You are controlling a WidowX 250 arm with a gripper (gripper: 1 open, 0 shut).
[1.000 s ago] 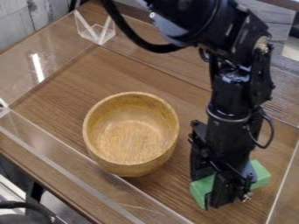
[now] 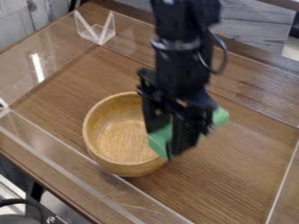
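My black gripper [image 2: 176,118] hangs over the right part of a round wooden bowl [image 2: 111,140], shut on a green object [image 2: 172,136] that is partly hidden behind the dark fingers. The bowl's far right part is covered by the gripper.
The wooden table [image 2: 239,188] is clear at the right. A clear plastic piece [image 2: 96,26] stands at the upper left. A dark cable shows at the lower left edge.
My gripper has lifted the green object from the table at the lower right and moved it up and left, over the bowl's edge.
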